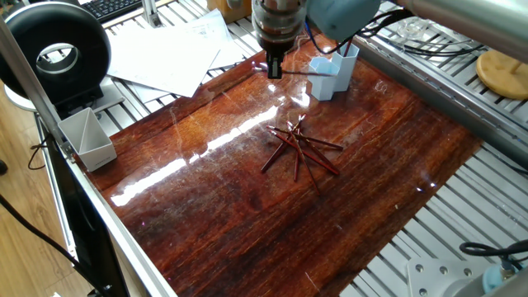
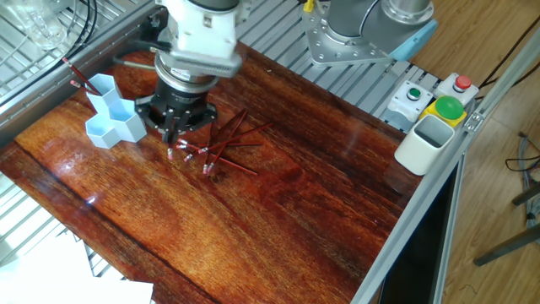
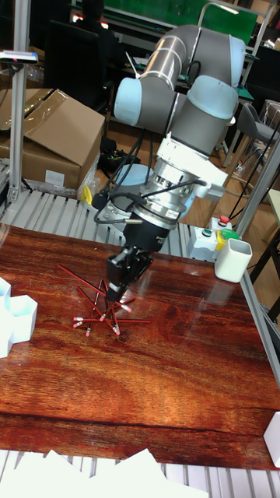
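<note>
Several dark red pencils lie crossed in a loose pile on the wooden board, seen as the pencil pile (image 1: 301,151) in exterior view 1 and the pencils (image 2: 221,145) in exterior view 2. Above the board, my gripper (image 1: 275,73) is shut on one pencil (image 1: 309,74), which sticks out sideways toward the holder in exterior view 1. The light blue holder (image 2: 116,122) has joined hexagonal cups, and red pencils (image 2: 81,76) stand in its rear cup. In exterior view 3 the gripper (image 3: 116,290) appears over the pile, its fingertips small and dark.
A white square cup (image 1: 87,140) stands at the board's edge, and another white container (image 2: 424,143) sits near the control buttons (image 2: 450,107). Papers (image 1: 165,58) lie beyond the board. Much of the wooden board (image 1: 214,214) is bare.
</note>
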